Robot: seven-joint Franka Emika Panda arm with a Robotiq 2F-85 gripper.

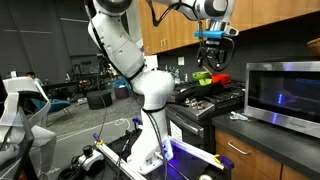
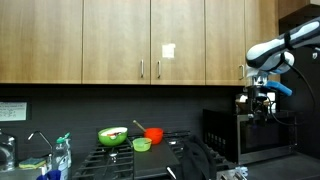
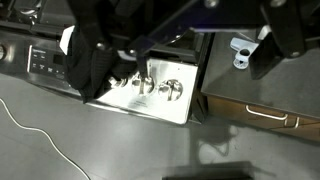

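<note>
High above the counter's front edge hangs my gripper (image 1: 213, 62), pointing down. Two dark, blurred fingers frame the wrist view, well apart, and the gripper looks open with nothing visible between them. On the black stove (image 2: 95, 160) stand a large green pot (image 2: 112, 137), a smaller green pot (image 2: 141, 145) and a red pot (image 2: 153, 135). Below the gripper, the wrist view shows silver stove knobs (image 3: 172, 90) and a dark cloth (image 3: 88, 62) hanging over the stove front. A small pale object (image 3: 241, 47) lies on the counter beside the stove.
A silver microwave (image 1: 283, 92) occupies the counter (image 1: 285, 142) right of the stove. Wooden cabinets (image 2: 130, 45) run overhead, close to the raised arm. Bottles (image 2: 62, 155) stand left of the stove near a sink faucet. Floor shows below the stove front.
</note>
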